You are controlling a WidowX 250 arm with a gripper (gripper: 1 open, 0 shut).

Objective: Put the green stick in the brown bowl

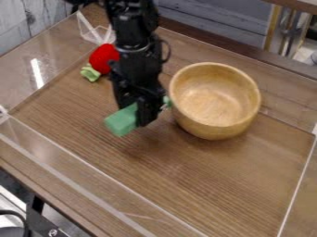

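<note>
The green stick [121, 122] is up off the table with my gripper [139, 113] shut on it, just left of the bowl. The stick's left end shows clearly; the dark fingers cover much of its right part. The brown bowl [216, 100], wide and light wooden, stands upright on the table to the right, and its inside looks empty. The gripper is close to the bowl's left rim; whether they touch, I cannot tell.
A red round object [103, 56] and a small green item [89, 71] lie at the back left, partly behind the arm. A clear container [93, 28] is beyond them. The table's front and right [210, 190] are otherwise bare.
</note>
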